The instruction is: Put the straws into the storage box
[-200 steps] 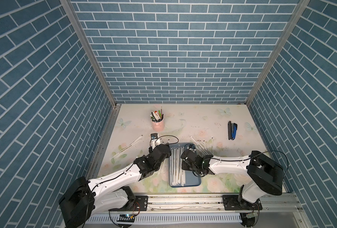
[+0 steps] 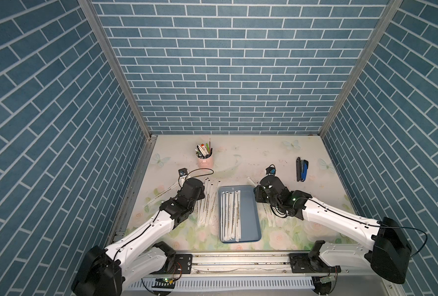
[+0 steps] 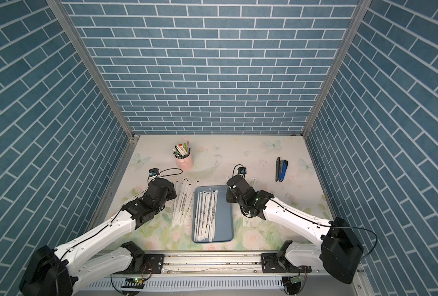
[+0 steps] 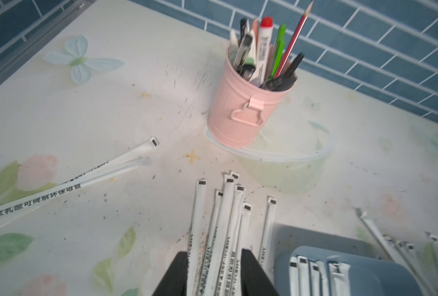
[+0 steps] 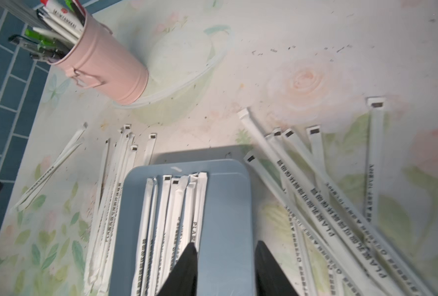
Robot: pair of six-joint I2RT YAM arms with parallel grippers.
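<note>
Several white wrapped straws (image 5: pixel 168 222) lie lengthwise in the left half of the blue-grey storage box (image 5: pixel 226 217), whose right half is bare. Left of the box, a bunch of loose straws (image 4: pixel 224 231) rests on the table, and a pair of straws (image 4: pixel 66 187) lies farther left. More straws (image 5: pixel 317 197) are spread to the box's right, some crossing. My left gripper is over the left bunch, its fingers apart and no straw visibly gripped. Above the box's right part, my right gripper is open and empty.
A pink bucket of pens (image 4: pixel 243 103) stands behind the left straws. A stapler (image 2: pixel 305 170) and a dark object beside it (image 2: pixel 298 169) lie at the back right. The back middle of the table is clear.
My left arm has swung left, away from the box, uncovering the left bunch of straws. My right arm has moved right and back, leaving more of the box visible.
</note>
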